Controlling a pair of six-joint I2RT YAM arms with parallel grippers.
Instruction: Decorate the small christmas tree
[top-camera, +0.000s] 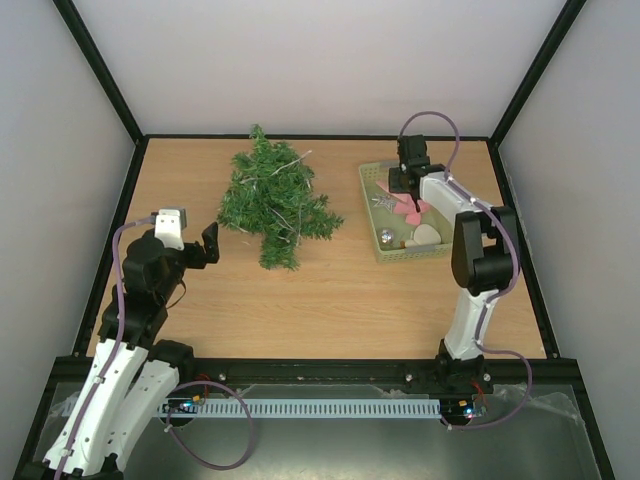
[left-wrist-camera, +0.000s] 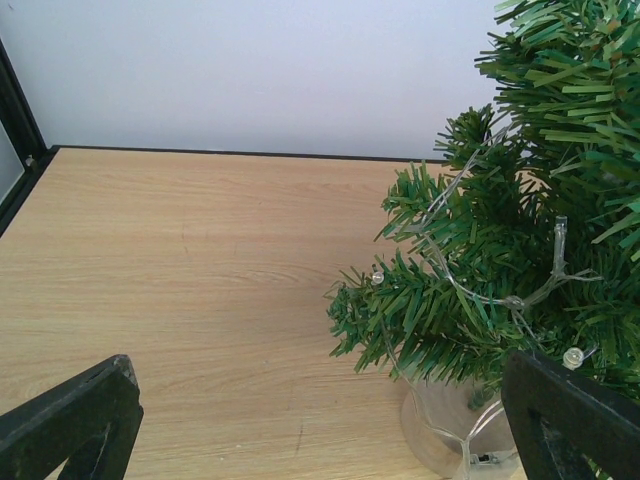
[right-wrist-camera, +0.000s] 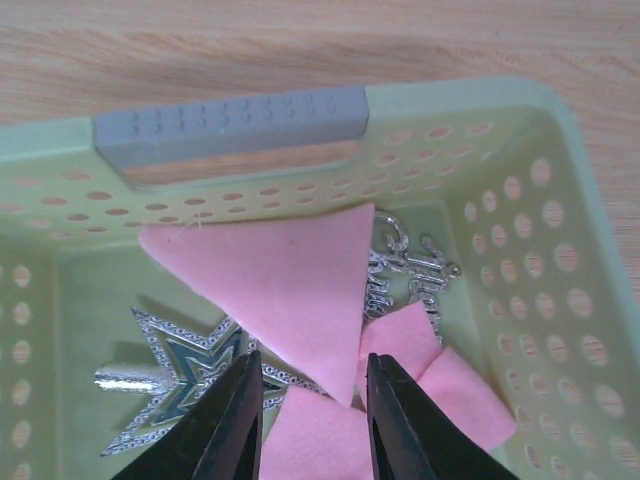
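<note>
The small tree with a thin light wire stands left of centre; the left wrist view shows its branches and clear base. My left gripper is open beside it, empty. My right gripper hangs open over the green basket, which holds a pink felt triangle, smaller pink felt pieces, a silver star topper and silver glittery ornaments. In the top view a silver ball and a pale round piece lie in it too.
The wooden tabletop is clear in front of the tree and basket. Black frame edges and pale walls bound it at the back and sides. Purple cables loop from both arms.
</note>
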